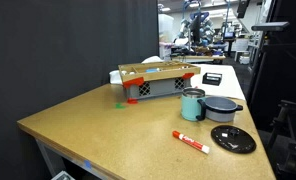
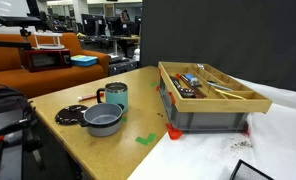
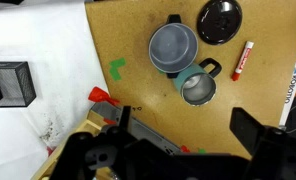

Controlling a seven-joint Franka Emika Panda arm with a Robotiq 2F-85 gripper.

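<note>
My gripper shows at the bottom of the wrist view, its dark fingers wide apart with nothing between them. It looks down on the table from above, so the mug and pot appear beyond its fingertips. The teal mug [image 3: 195,87] stands upright beside the grey pot [image 3: 173,47], which is empty. A round black lid or plate [image 3: 219,20] lies flat near the pot. The red and white marker [image 3: 243,60] lies on the wood; in exterior view 1, the marker [image 1: 191,142] is in front of the mug [image 1: 193,104].
A grey crate with a wooden tray [image 2: 203,95] of tools stands beyond the mug and pot, with red corner pieces. Green tape [image 3: 117,68] marks the table. A black wire basket [image 3: 10,83] is on a white surface. The table's left half [image 1: 88,125] is mostly bare.
</note>
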